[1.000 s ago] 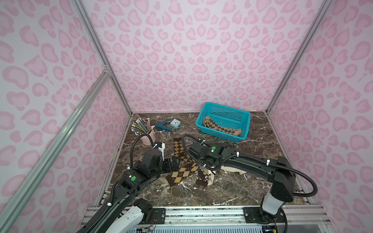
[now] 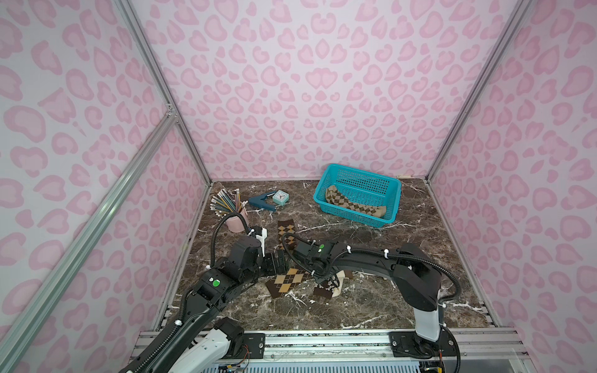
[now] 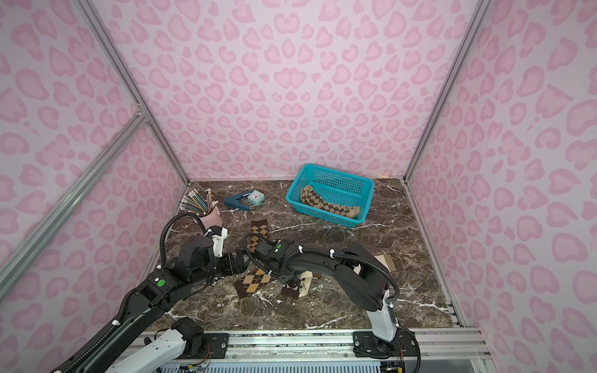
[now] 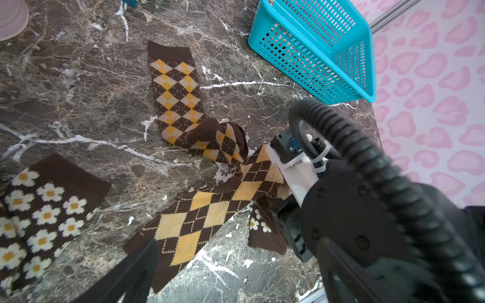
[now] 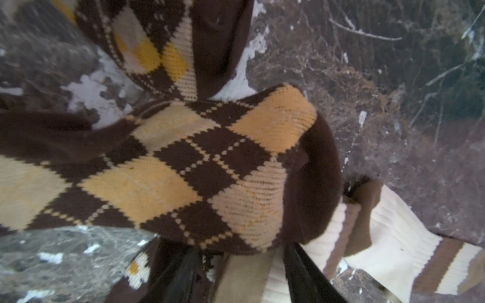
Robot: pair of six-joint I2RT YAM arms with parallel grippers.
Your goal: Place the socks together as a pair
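A brown-and-tan argyle sock [image 4: 202, 217] lies diagonally across the table, its far end touching a second, yellower argyle sock [image 4: 176, 96]. Daisy socks [image 4: 50, 212] lie at the left in the left wrist view. A cream-and-brown striped sock [image 5: 414, 252] lies partly under the argyle sock. My left gripper is open above the argyle sock's lower part, holding nothing. My right gripper hangs open low over the argyle sock's end, where a daisy sock also peeks out. Its arm hides part of the pile in both top views.
A teal basket [image 2: 329, 208] at the back right holds a patterned sock [image 2: 348, 204]. A pencil cup [image 2: 236, 223], a blue tool [image 2: 260, 202] and a small clock [image 2: 280, 197] stand at the back left. The table's right side is mostly clear.
My right arm has shifted left and bent at the elbow, its gripper end moving lower toward the argyle pile. The left arm is nearly still.
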